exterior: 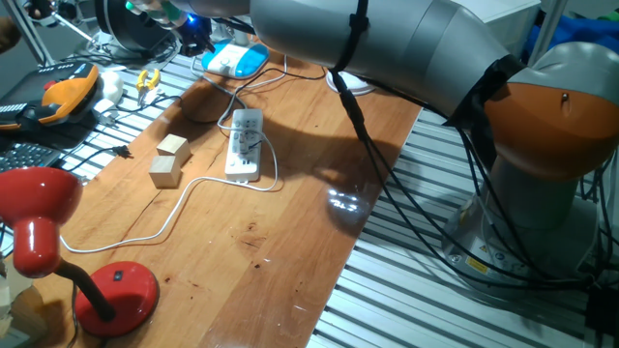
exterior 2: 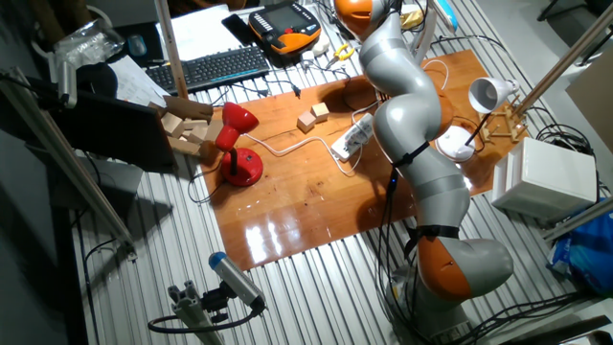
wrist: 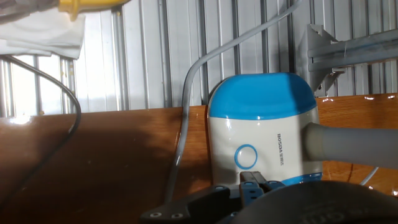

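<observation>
A blue-and-white base (wrist: 261,137) with a round blue-ringed button and a grey stem lies below my gripper in the wrist view. The same base (exterior: 242,60) shows at the far end of the table in exterior view 1. My gripper enters from the bottom of the wrist view, its dark fingertips overlapping the near edge of the base; whether they touch it is unclear. The gap between the fingers is mostly hidden by the dark housing. In exterior view 1 the gripper (exterior: 197,41) is small and dark, just left of the base.
Two wooden blocks (exterior: 168,164) and a white power strip (exterior: 244,145) lie mid-table, with a white cable curving around. A red lamp (exterior: 116,298) stands at the near left, a white lamp (exterior 2: 458,142) on the right in exterior view 2. The near table surface is clear.
</observation>
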